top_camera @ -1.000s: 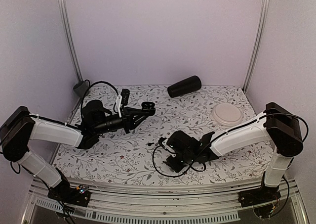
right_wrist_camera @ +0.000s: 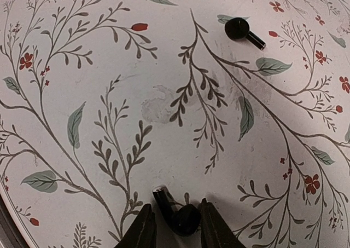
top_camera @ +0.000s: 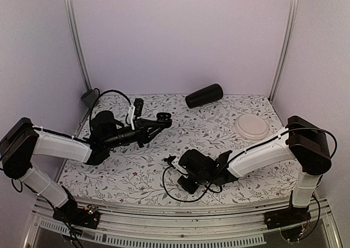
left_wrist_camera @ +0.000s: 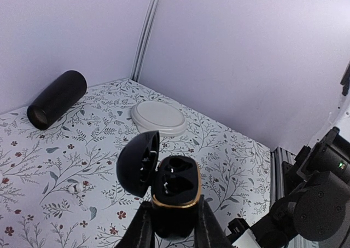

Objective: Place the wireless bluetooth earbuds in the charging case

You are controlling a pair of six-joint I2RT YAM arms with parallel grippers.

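Note:
In the left wrist view the black charging case (left_wrist_camera: 176,183) has its lid swung up and two empty-looking dark wells. My left gripper is shut on its lower part, holding it above the table. Low in the right wrist view, a black earbud (right_wrist_camera: 185,219) lies on the table with its stem pointing up and left. Around it are the parted fingers of my right gripper; I cannot tell whether they touch it. A second earbud (right_wrist_camera: 239,30) rests apart on the table, toward the upper right of that view.
A black cylinder (top_camera: 204,96) lies on its side at the back of the table. The round white lid-like disc (top_camera: 251,126) is at the right. Patterned table (top_camera: 136,177) between the arms is largely free.
The right arm has shifted slightly left and toward the table's front edge. My left arm and the case have stayed in place.

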